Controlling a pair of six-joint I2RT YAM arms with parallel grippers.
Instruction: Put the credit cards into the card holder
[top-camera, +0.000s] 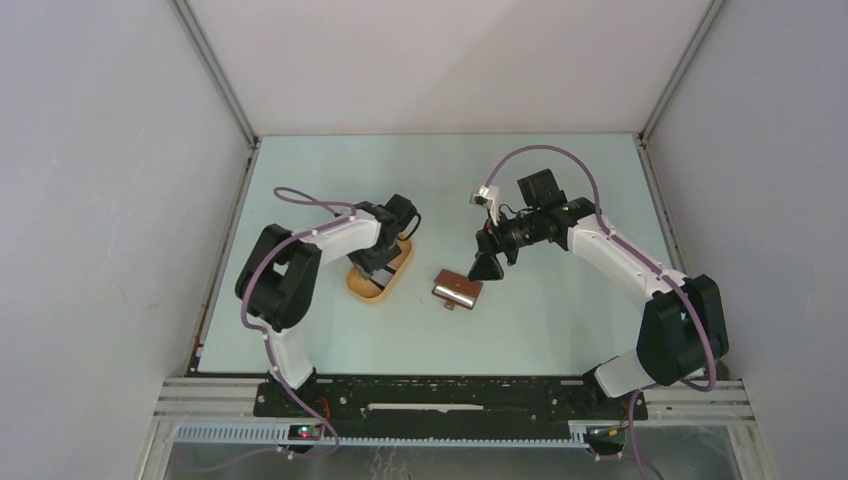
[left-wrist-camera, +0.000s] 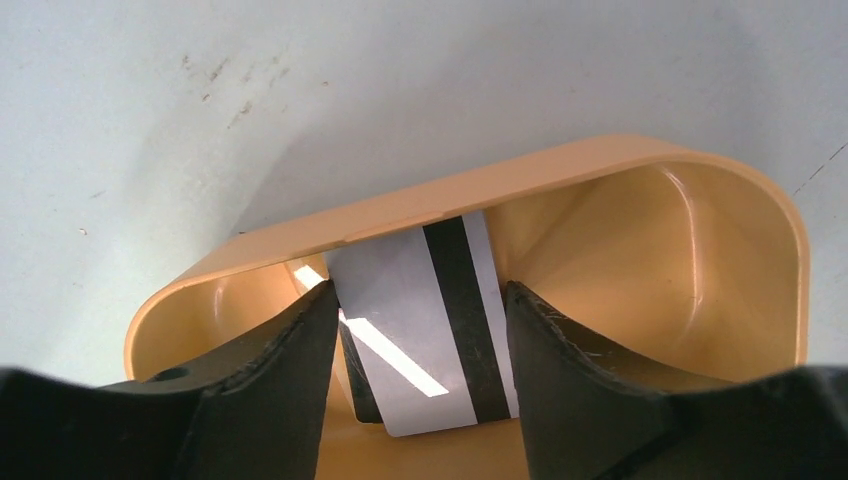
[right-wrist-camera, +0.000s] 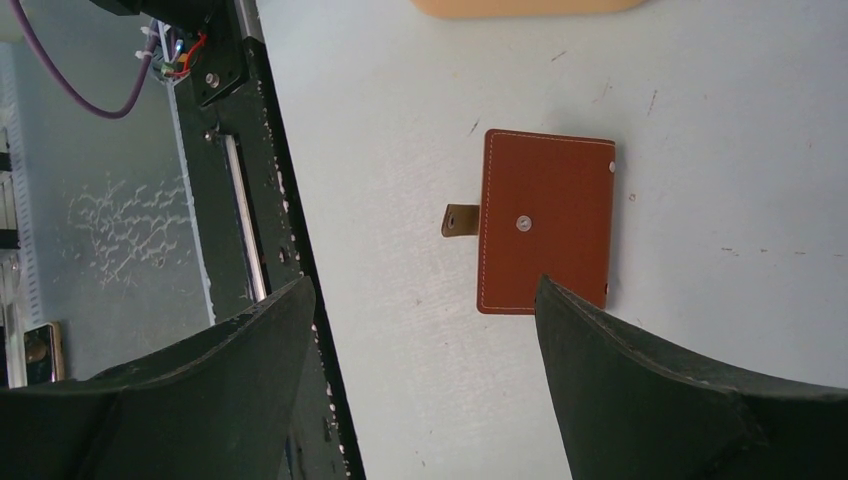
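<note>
In the left wrist view a silver-grey card (left-wrist-camera: 405, 300) with a black stripe lies in a tan, rounded tray (left-wrist-camera: 625, 150). The dark edge of another card (left-wrist-camera: 360, 385) peeks out beneath it. My left gripper reaches into the tray, its fingertips close against the card's two long edges; a firm hold on it does not show. The brown card holder (right-wrist-camera: 548, 250) lies flat on the table, its snap tab sticking out on one side. Above it and to its side, my right gripper is open and empty.
From the top, the tray (top-camera: 362, 291) stands left of the holder (top-camera: 458, 289), with a strip of bare table between them. The table's back and front right are clear. A dark rail (top-camera: 440, 395) runs along the front edge.
</note>
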